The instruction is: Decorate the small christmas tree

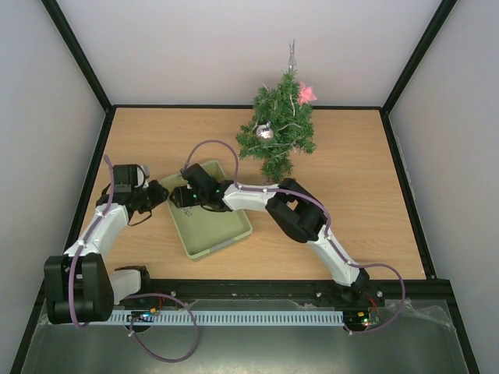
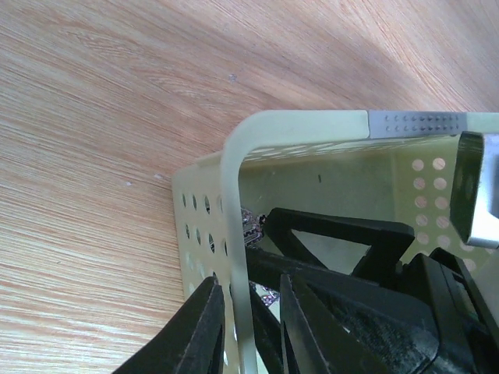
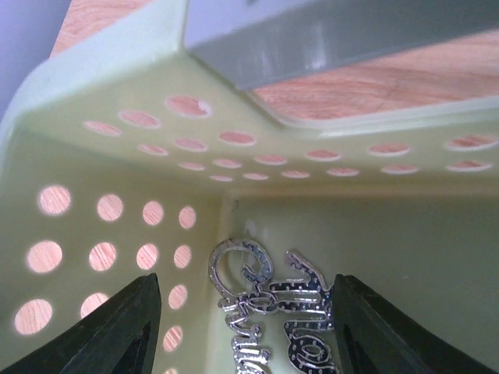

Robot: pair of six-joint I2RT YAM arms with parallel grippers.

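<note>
A light green bin (image 1: 218, 248) stands on the table. In its corner lies a silver glittery ornament (image 3: 269, 298) with a ring at one end. My right gripper reaches into the bin, open, its fingers to either side of the ornament. The left gripper stands part open at the bin's rim (image 2: 234, 179), which passes between its two fingers with gaps showing on both sides. The small green tree (image 1: 277, 128) stands at the back, carrying a silver ball (image 1: 265, 132), a pink bow (image 1: 306, 94) and a silver topper (image 1: 292, 58).
Both grippers are close together at the bin's left side. The bin's perforated walls (image 3: 187, 144) rise around the ornament. Free table (image 1: 359, 187) lies right of the tree.
</note>
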